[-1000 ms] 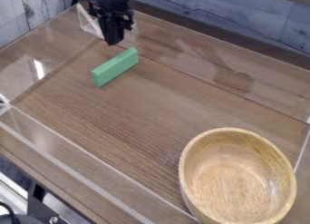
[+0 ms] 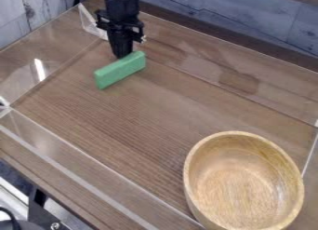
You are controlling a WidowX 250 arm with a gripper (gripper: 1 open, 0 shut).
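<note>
A green bar (image 2: 118, 71) lies on the wooden table at the upper left. Just behind its right end is my black gripper (image 2: 122, 44), pointing down, low over the table. Whether its fingers are open or shut is too small to tell.
A large pale round bowl (image 2: 243, 181) sits at the lower right. The middle of the wooden table (image 2: 162, 131) is bare. Grey walls border the table at the back and upper left, with a clear plastic-like piece behind the gripper.
My gripper has moved down and toward the green bar from the back of the table. The bar has turned slightly, its right end shifting a little to the right; the bowl has not visibly moved.
</note>
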